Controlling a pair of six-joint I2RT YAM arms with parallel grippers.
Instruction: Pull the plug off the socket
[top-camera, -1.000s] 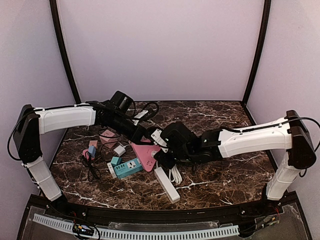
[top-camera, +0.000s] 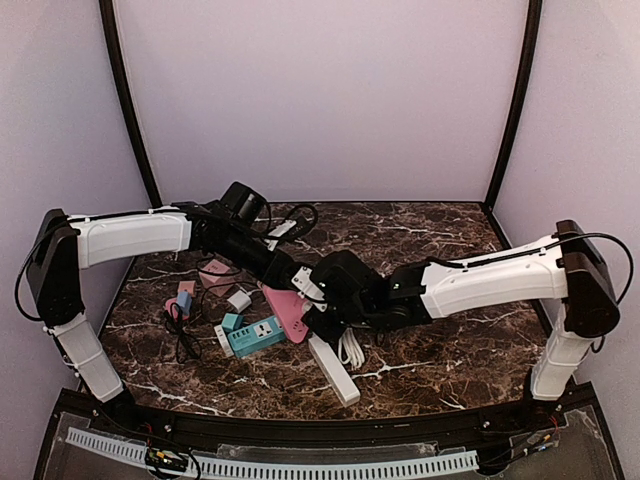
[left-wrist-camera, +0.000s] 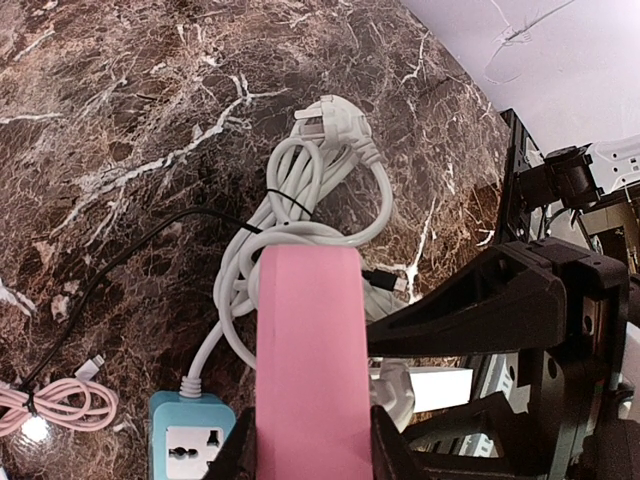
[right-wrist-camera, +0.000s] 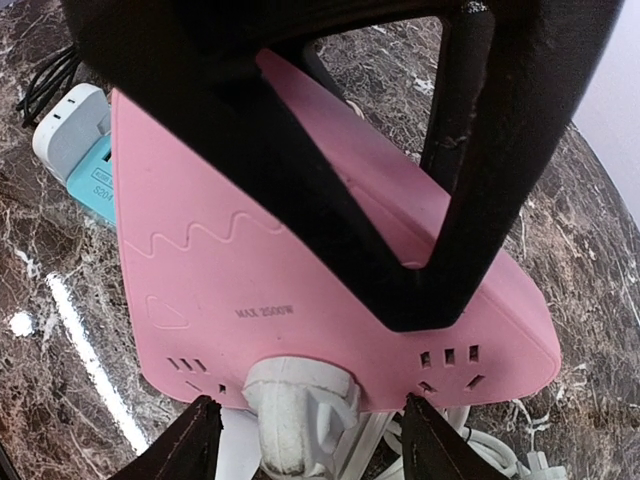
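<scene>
A triangular pink socket (right-wrist-camera: 290, 290) is held up with my left gripper shut on it; a black finger lies across its face in the right wrist view. The white plug (right-wrist-camera: 300, 400) sits in the socket's edge face, its body sticking out towards the right gripper. My right gripper stands part open, one fingertip on each side of the plug, with gaps visible. From the left wrist side, the plug (left-wrist-camera: 397, 392) shows partly behind the pink socket, near the right gripper's black fingers (left-wrist-camera: 470, 315). Both grippers hide much of it in the top view.
A blue power strip (top-camera: 257, 337) and a white bar-shaped strip (top-camera: 334, 370) lie close below the grippers. Bundled white cable (left-wrist-camera: 290, 200) rests under the socket. Small blocks and a black cable (top-camera: 183, 340) are at the left; the table's right side is clear.
The right arm has moved left towards the pink socket, bringing its gripper up to the plug. The left arm and the socket have stayed in place.
</scene>
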